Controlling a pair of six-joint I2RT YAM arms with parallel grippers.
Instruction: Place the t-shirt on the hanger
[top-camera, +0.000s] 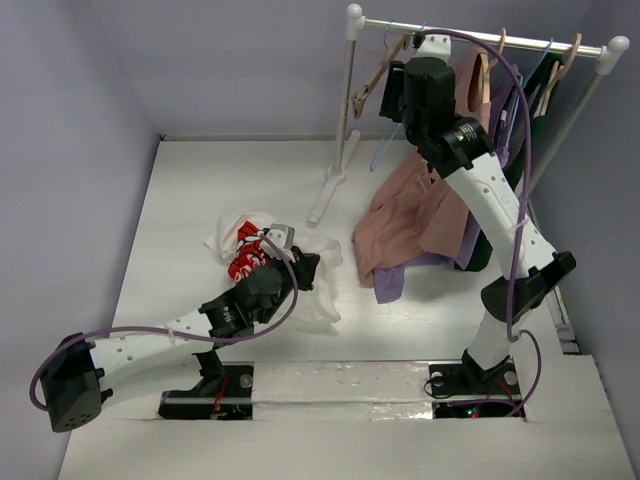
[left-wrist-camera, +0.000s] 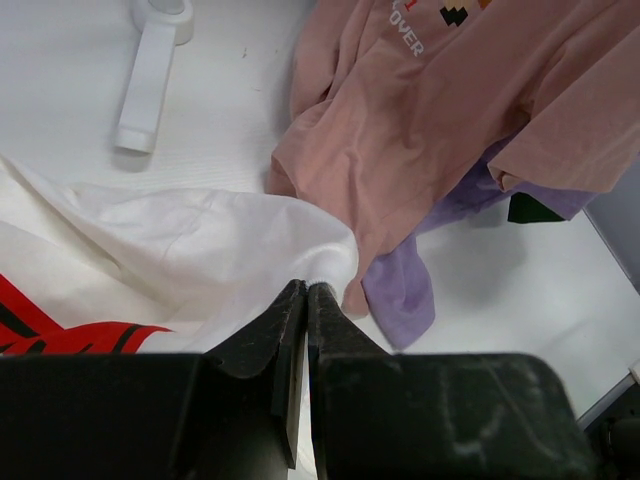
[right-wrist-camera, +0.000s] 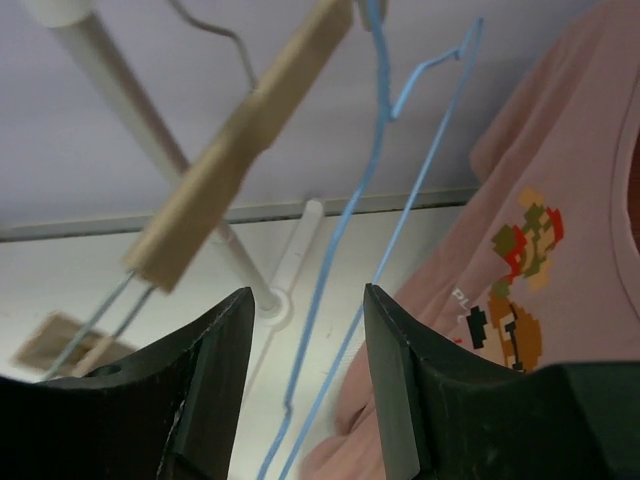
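Observation:
The white t-shirt (top-camera: 320, 295) with a red print (top-camera: 247, 250) lies crumpled on the table at left. My left gripper (top-camera: 312, 258) is over its right part, shut. In the left wrist view, white cloth (left-wrist-camera: 230, 235) reaches its fingertips; whether any is pinched I cannot tell. Up at the rack, my right gripper stands open. The blue hanger (right-wrist-camera: 335, 240) runs through the gap between its fingers in the right wrist view, not gripped. From above, the right arm hides most of this hanger, leaving its lower end (top-camera: 382, 152) visible.
A wooden clip hanger (right-wrist-camera: 225, 165) is close by on the left of my right gripper. On the right hang a pink shirt (top-camera: 410, 215), purple and dark green clothes. The rack's white foot (top-camera: 328, 190) stands on the table. Table space at far left is bare.

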